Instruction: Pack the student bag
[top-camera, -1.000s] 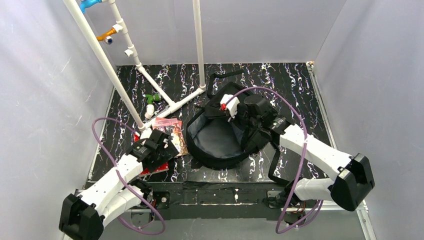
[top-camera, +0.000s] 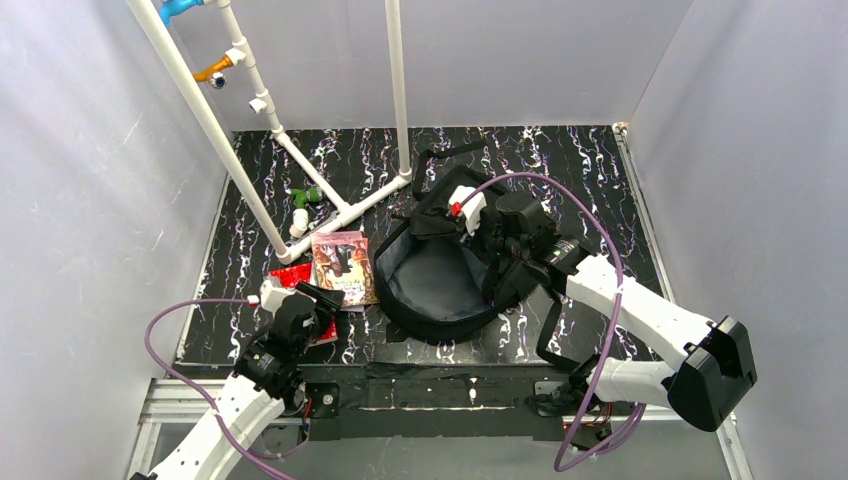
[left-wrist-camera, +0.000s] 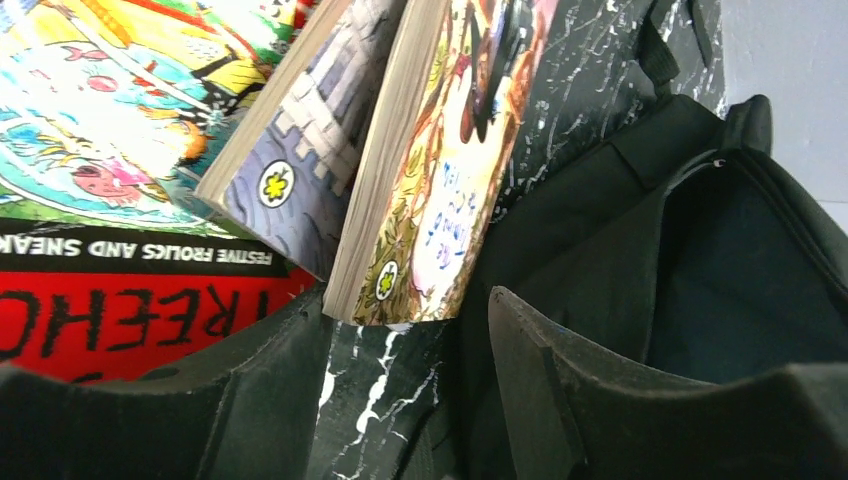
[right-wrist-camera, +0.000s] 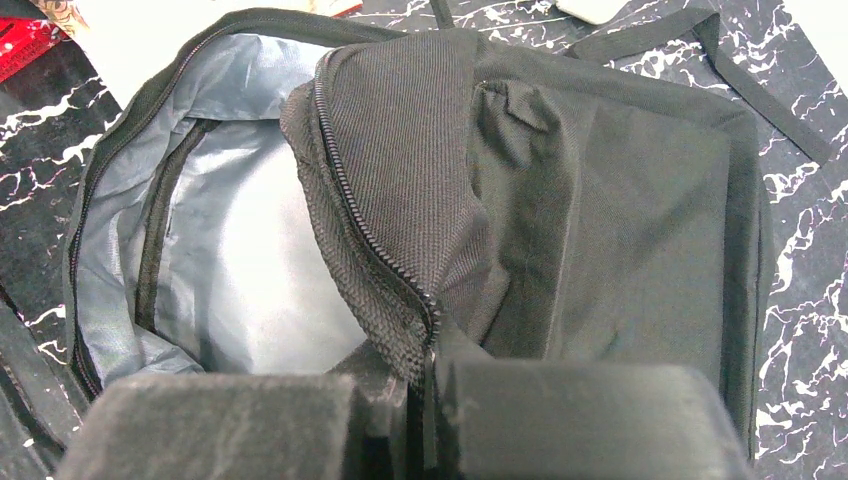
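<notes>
The black backpack lies open at centre, grey lining showing. My right gripper is shut on its zipped fabric edge. Left of the bag lie books: a red one and a stack with an illustrated top book over a castle-patterned one. My left gripper stands part open at the near end of that top book, a finger either side of it; whether they touch it is unclear.
A white PVC pipe frame with coloured fittings stands behind the books. Straps trail from the bag. Bare marble floor lies right of the bag, and walls enclose the area.
My left arm has shifted and turned, now reaching more from the front to the top book's near end. The right arm has moved slightly rightward; the bag looks almost unchanged.
</notes>
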